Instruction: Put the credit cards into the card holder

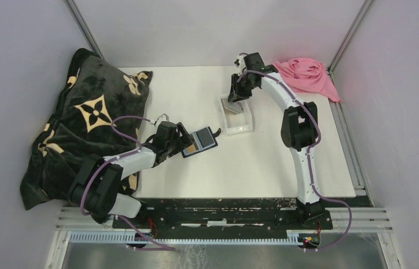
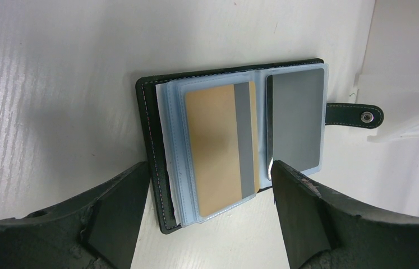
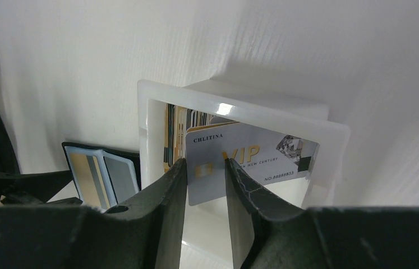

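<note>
The dark green card holder (image 2: 156, 185) lies opened flat on the table, with a tan card (image 2: 212, 145) behind its clear sleeve and a strap at its far end. My left gripper is open over the holder's near part, one finger on each side of the tan card. In the right wrist view, a silver VIP card (image 3: 268, 157) leans tilted inside a white box (image 3: 196, 98), beside a row of several upright cards (image 3: 182, 120). My right gripper reaches over that box, its fingers apart in front of the silver card; whether they touch it is unclear.
A pink cloth (image 1: 306, 75) lies at the back right corner. On the left a dark patterned blanket (image 1: 67, 145) covers the table's side. The front middle and right of the table are bare.
</note>
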